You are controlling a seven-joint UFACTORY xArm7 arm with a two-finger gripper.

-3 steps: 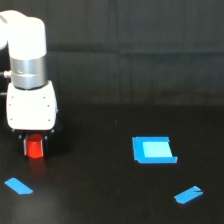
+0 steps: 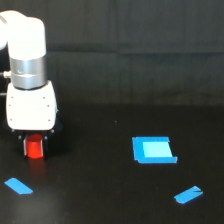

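At the left of the camera view the white arm points down, with its gripper (image 2: 34,144) low over the black table. A red block (image 2: 34,147) sits between the dark fingers; whether they press on it I cannot tell. To the right, a light square (image 2: 156,149) lies inside a blue tape outline (image 2: 168,160).
Short blue tape strips lie at the front left (image 2: 18,185) and front right (image 2: 187,194). The middle of the black table (image 2: 100,180) is clear, with a dark backdrop behind it.
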